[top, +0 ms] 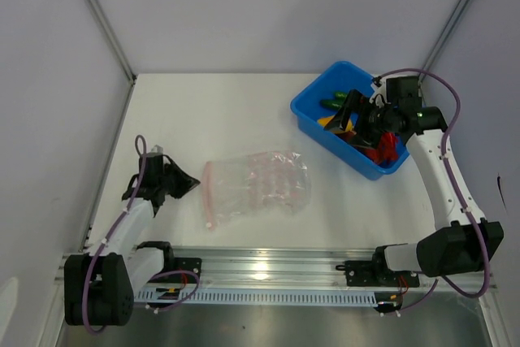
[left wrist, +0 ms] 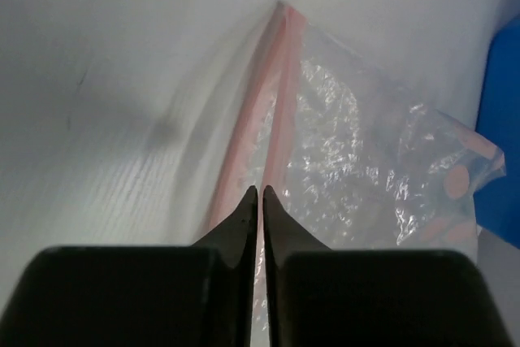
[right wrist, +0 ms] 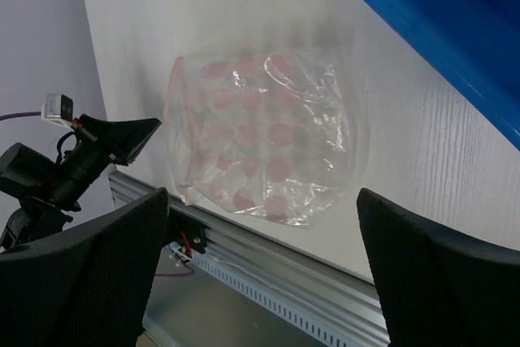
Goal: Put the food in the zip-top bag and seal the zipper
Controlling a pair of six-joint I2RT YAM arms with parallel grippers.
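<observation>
The clear zip bag (top: 256, 184), printed with pink dots, lies flat and empty-looking on the table. Its pink zip strip (top: 208, 193) faces left. My left gripper (top: 196, 183) is shut at that strip; in the left wrist view its fingertips (left wrist: 249, 202) overlap the pink band (left wrist: 283, 111), and whether any film is pinched cannot be told. Over the blue bin (top: 313, 129) my right gripper (top: 335, 126) hangs open, nothing between its fingers. Inside the bin are green food pieces (top: 332, 104), yellow food (top: 326, 121) and red food (top: 388, 149), partly hidden by the right gripper.
A metal rail (top: 260, 259) runs along the table's front edge. Bare white table (top: 211, 111) lies behind the bag and between bag and bin. Walls enclose the left, back and right sides.
</observation>
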